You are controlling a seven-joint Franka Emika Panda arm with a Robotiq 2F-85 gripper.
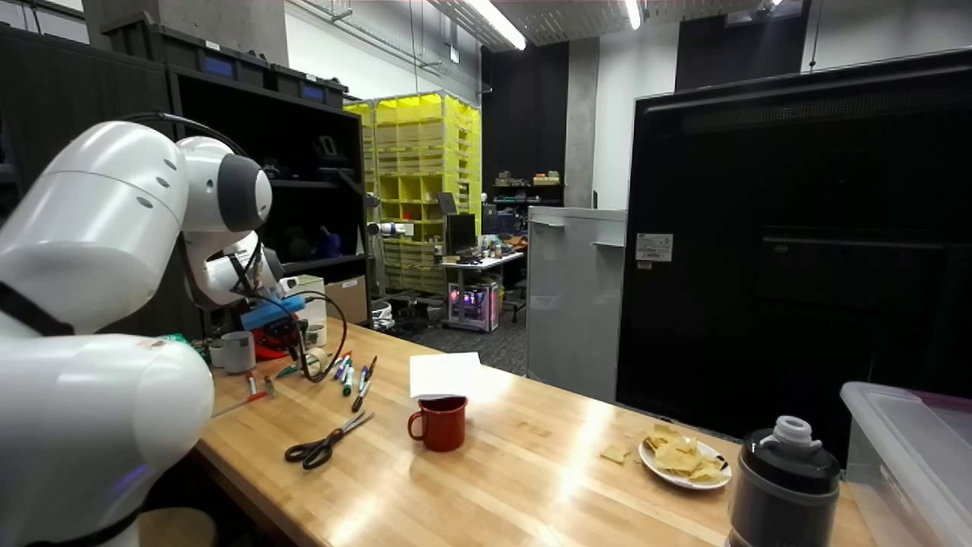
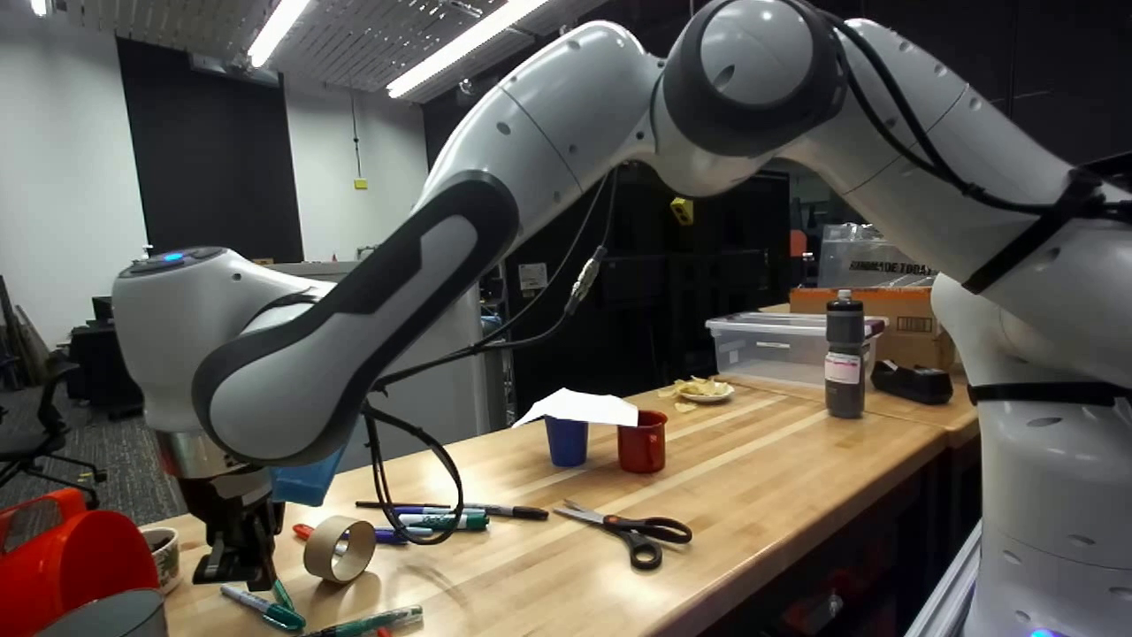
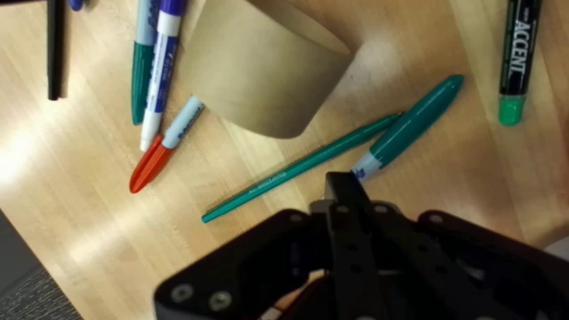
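Observation:
My gripper is shut, pointing down over the pens, and nothing shows between its fingers. Just past the fingertips lies a green-capped marker (image 3: 418, 122); part of its grey body is hidden behind them. Whether the fingers touch it I cannot tell. A slim green pen (image 3: 298, 166) lies beside that marker, their ends close together. In exterior view 2 the gripper (image 2: 246, 579) hangs low at the left, by the green marker (image 2: 265, 607). A brown tape roll (image 3: 266, 69) rests on the table near these pens.
Around the roll lie a red-capped marker (image 3: 154, 160), a purple-and-white marker (image 3: 161, 72) and a green highlighter (image 3: 520, 58). Scissors (image 2: 631, 531), a red mug (image 2: 642, 444) and a blue cup (image 2: 568, 441) with paper on top stand farther off. A red container (image 2: 80, 568) is close to the gripper.

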